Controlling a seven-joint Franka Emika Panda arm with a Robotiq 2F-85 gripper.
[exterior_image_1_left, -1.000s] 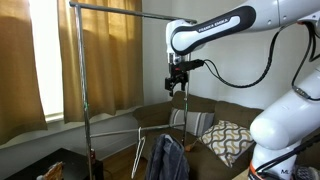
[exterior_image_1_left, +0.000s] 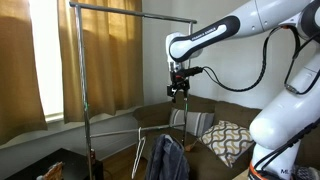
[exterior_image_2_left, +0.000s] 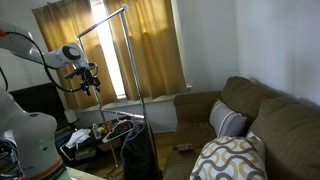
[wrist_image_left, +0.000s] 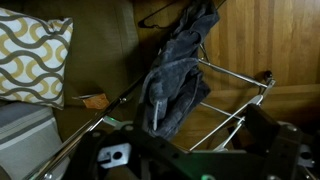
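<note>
My gripper (exterior_image_1_left: 179, 97) hangs high beside the metal clothes rack (exterior_image_1_left: 83, 75), with its fingers open and nothing visible between them. In exterior view 2 the gripper (exterior_image_2_left: 90, 88) is left of the rack's upright. A dark garment (exterior_image_1_left: 168, 158) hangs low at the rack, well below the gripper. Seen from above in the wrist view, the dark garment (wrist_image_left: 180, 80) lies crumpled-looking under the gripper, apart from its fingers. A white hanger (exterior_image_2_left: 120, 131) is low on the rack beside the garment. The garment's lower end is cut off in exterior view 1.
A brown sofa (exterior_image_2_left: 205, 108) with a patterned pillow (exterior_image_2_left: 230, 158) and a striped pillow (exterior_image_2_left: 228, 121) stands beside the rack. The curtain (exterior_image_1_left: 110, 55) and window are behind. The rack's uprights and top bar stand close to the arm. Wooden floor (wrist_image_left: 245, 35) shows below.
The arm has come down slightly over the last second, bringing the gripper a little lower. The rack and garment look unchanged.
</note>
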